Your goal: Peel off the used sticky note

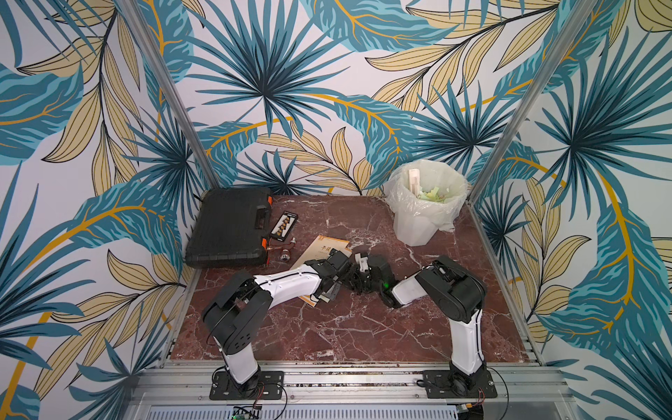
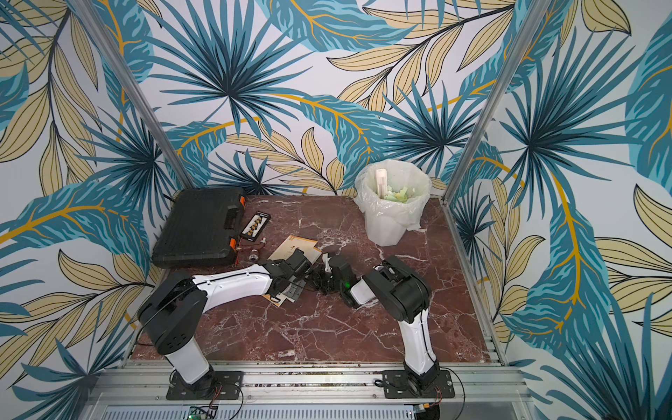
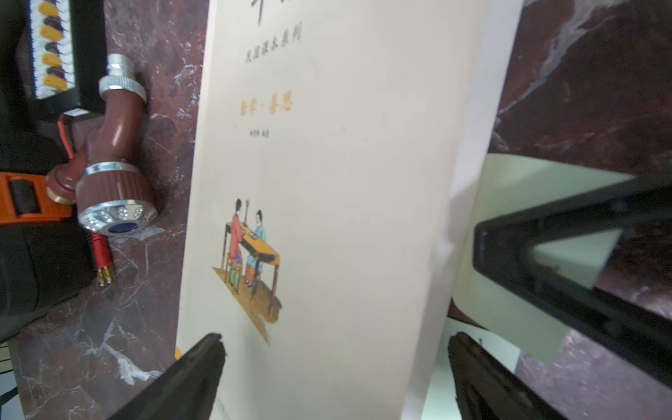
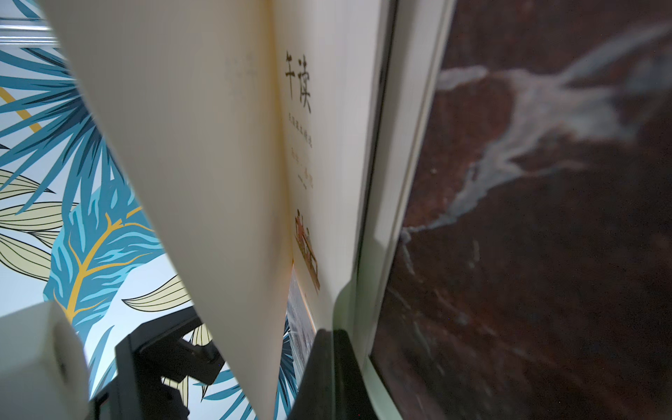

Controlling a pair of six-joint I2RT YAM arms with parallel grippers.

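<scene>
A cream book [image 3: 329, 210] lies closed-looking in the left wrist view; in the right wrist view a raised pale leaf [image 4: 175, 140] stands over its printed page. Pale green paper [image 3: 532, 329] sticks out at its right edge, under the dark right gripper. My left gripper is open above the book, nothing held between its fingers. My right gripper is shut at the book's edge, with a thin pale-green line along the fingertips' seam; whether it grips that paper is unclear.
A black case [image 1: 227, 224], boxed small items [image 1: 283, 225] and a brown tap fitting [image 3: 115, 189] lie left of the book. A lined bin with scraps [image 1: 413, 220] stands back right. The front table is clear.
</scene>
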